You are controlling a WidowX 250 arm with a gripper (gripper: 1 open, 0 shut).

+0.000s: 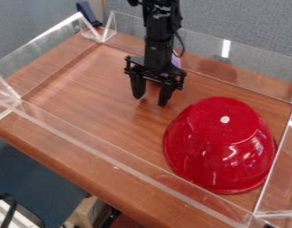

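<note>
My black gripper (152, 87) points down at the back middle of the wooden table, its two fingers spread apart low over the surface. Partly hidden behind it is a light purple object (176, 61); whether the fingers touch it I cannot tell. A large red dome-shaped object (217, 150), like an upturned bowl, lies at the front right.
Clear low walls (65, 118) edge the wooden table (89, 98). The left and middle of the surface are bare. A dark blue object (86, 12) is beyond the back left corner.
</note>
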